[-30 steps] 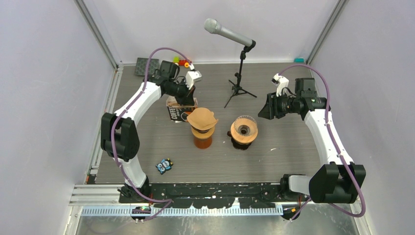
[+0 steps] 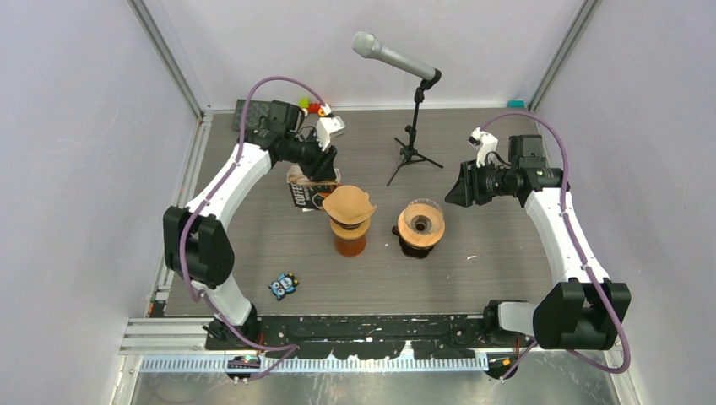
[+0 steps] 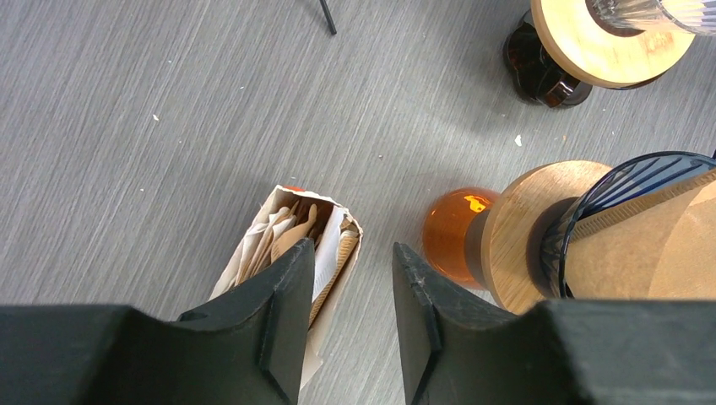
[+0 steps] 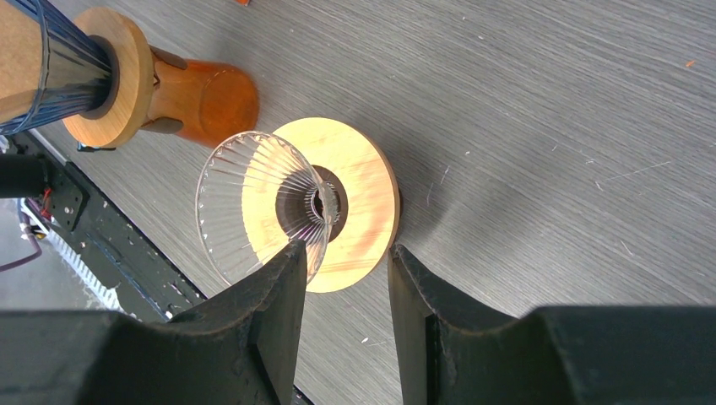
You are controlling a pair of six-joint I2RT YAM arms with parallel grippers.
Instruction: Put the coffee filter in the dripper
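My left gripper stands open over the upright coffee filter box (image 2: pixel 311 194), nothing between its fingers. Folded brown and white filters stick up inside the box (image 3: pixel 350 221) in the left wrist view. A brown coffee filter (image 2: pixel 349 204) sits in the dark-ribbed glass dripper (image 3: pixel 604 198), whose wooden collar (image 3: pixel 515 245) rests on an orange carafe (image 2: pixel 349 245). The second dripper, of clear ribbed glass (image 4: pixel 241 198), is empty and sits in a wooden collar (image 2: pixel 411 238) over a dark carafe. Right of it, my right gripper is open and empty.
A microphone on a tripod stand (image 2: pixel 414 135) stands at the back middle. A small blue owl-like item (image 2: pixel 284 286) lies at the front left, and a dark grey pad (image 2: pixel 251 115) at the back left. Bare table (image 2: pixel 498 261) spreads out at the front right.
The left arm has shifted slightly left, its gripper staying over the box. Its fingers look farther apart now. The right arm, both drippers and the box look unmoved.
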